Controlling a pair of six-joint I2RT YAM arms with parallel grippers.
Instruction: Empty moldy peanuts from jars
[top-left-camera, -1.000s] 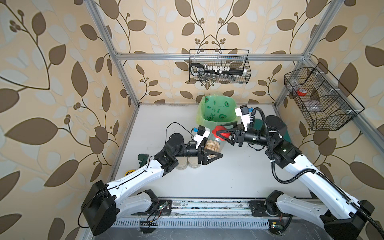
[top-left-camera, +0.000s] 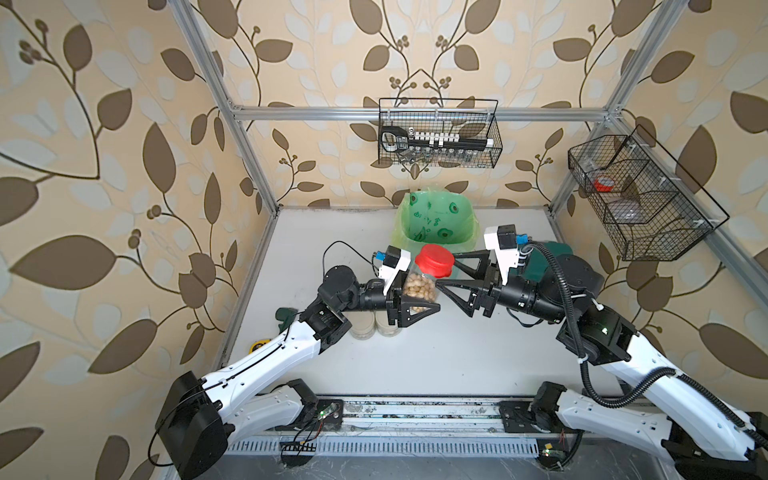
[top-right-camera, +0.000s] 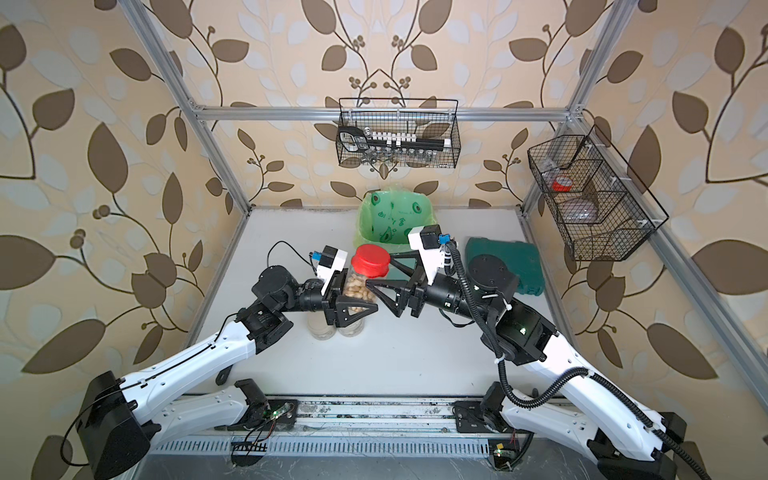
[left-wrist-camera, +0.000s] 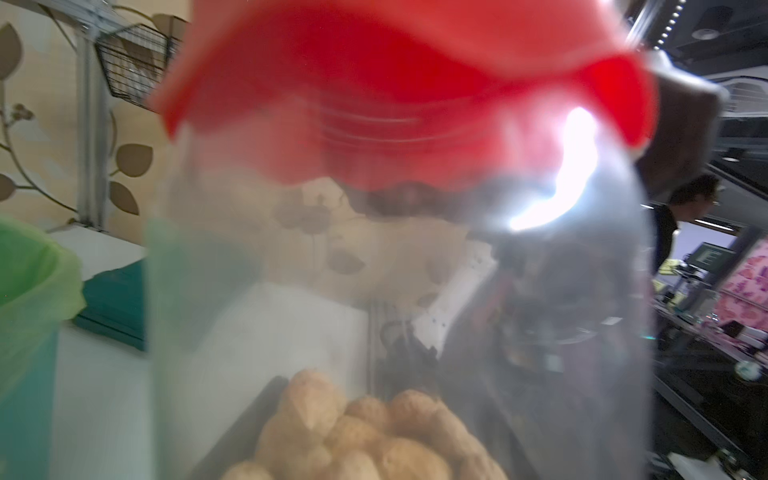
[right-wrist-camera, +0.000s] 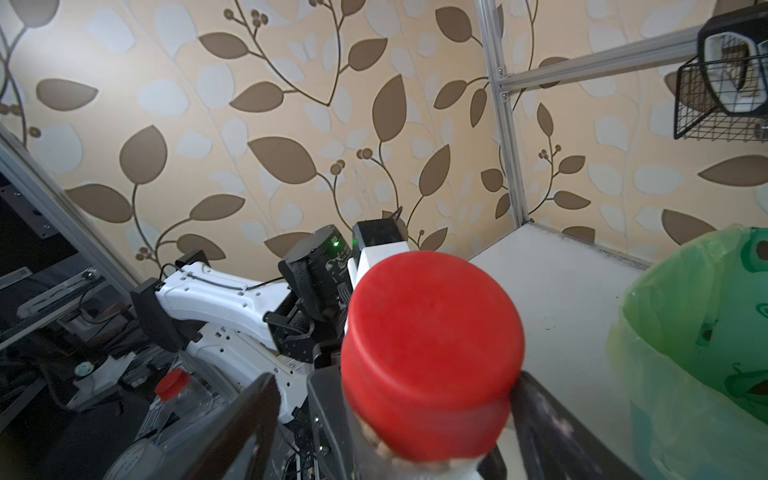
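Observation:
A clear jar of peanuts (top-left-camera: 417, 294) with a red lid (top-left-camera: 435, 261) is held upright above the table, my left gripper (top-left-camera: 412, 308) shut on its body; in the left wrist view the jar (left-wrist-camera: 360, 448) fills most of the frame. My right gripper (top-left-camera: 460, 276) stands open just right of the lid, its fingers near the lid's side; in the right wrist view the red lid (right-wrist-camera: 432, 336) sits between them. Two more clear jars (top-right-camera: 349, 326) stand on the table behind the left gripper, partly hidden.
A green-lined bin (top-left-camera: 436, 228) stands at the back centre. A teal case (top-right-camera: 504, 260) lies at the right. Wire baskets (top-left-camera: 438, 132) hang on the back and right walls. The table's front middle (top-left-camera: 448, 360) is clear.
The left gripper and jar moved slightly left, with the jar looking higher. The right gripper shifted right and lower off the lid, which now shows more fully.

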